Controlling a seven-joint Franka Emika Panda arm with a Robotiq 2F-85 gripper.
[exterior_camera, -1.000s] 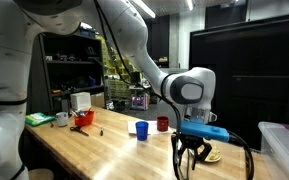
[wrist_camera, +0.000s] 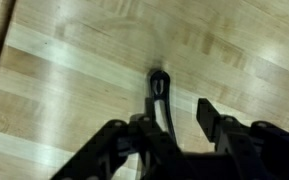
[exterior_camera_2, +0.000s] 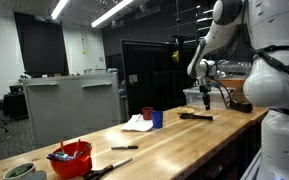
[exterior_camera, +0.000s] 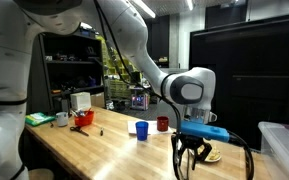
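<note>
In the wrist view, a slim dark handle-like object [wrist_camera: 159, 84] with a rounded end and a small pale spot lies on the light wooden table. My gripper is above it, its black fingers [wrist_camera: 220, 128] apart on either side of the object's line. Whether they touch the object cannot be told. The object's lower end runs out of sight between the fingers. In the first exterior view, my gripper [exterior_camera: 189, 162] points down over the table's right part, dark and small.
Near the gripper stands a plate [exterior_camera: 212, 155] with something yellow. Further back are a blue cup [exterior_camera: 142, 131], a red cup [exterior_camera: 162, 124] and white cloth [exterior_camera_2: 137, 124]. A red basket [exterior_camera_2: 71, 158] of utensils is at the table's other end. Its middle is mostly clear.
</note>
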